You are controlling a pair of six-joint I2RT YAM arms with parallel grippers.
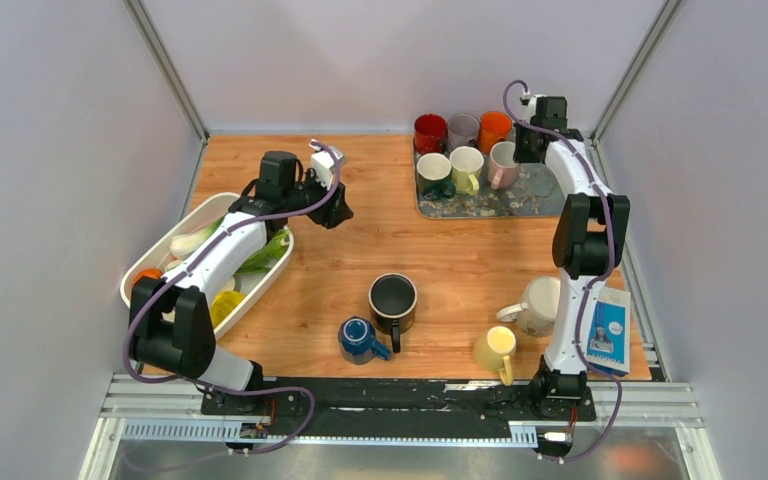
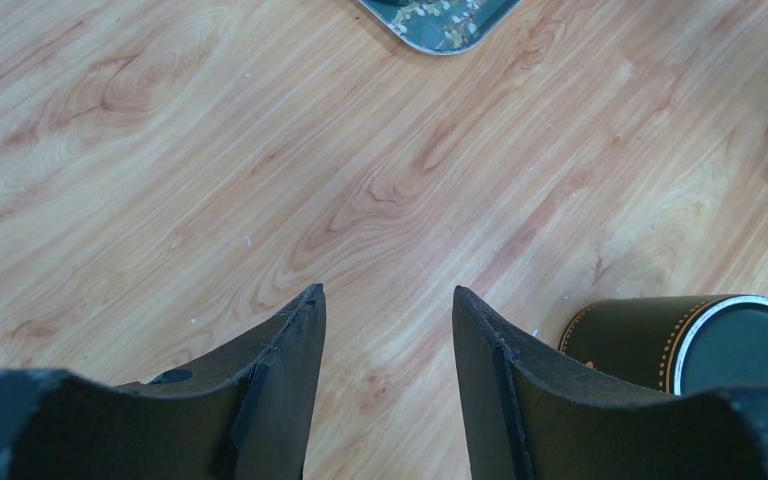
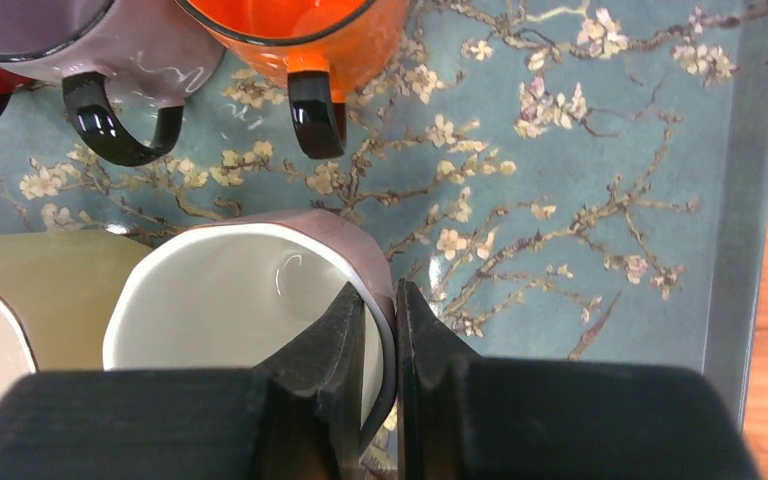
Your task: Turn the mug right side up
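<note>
My right gripper is shut on the rim of the pink mug [image 3: 345,240], one finger inside the cup and the other outside. In the top view that pink mug [image 1: 501,166] stands mouth up on the tray [image 1: 470,206]. Near the front edge of the table is a blue mug [image 1: 357,340], base up. A yellow mug [image 1: 495,347] and a large white mug [image 1: 539,305] are at the front right; which way they face is hard to tell. My left gripper is open above bare wood, nothing between its fingers.
Red [image 1: 430,133], lilac [image 1: 463,129], orange [image 1: 495,128], dark green [image 1: 434,172] and pale yellow [image 1: 467,166] mugs crowd the tray. A black mug [image 1: 393,300] touches or nearly touches the blue one. A vegetable basket [image 1: 138,262] lies left, a blue book [image 1: 610,332] right. Mid-table is clear.
</note>
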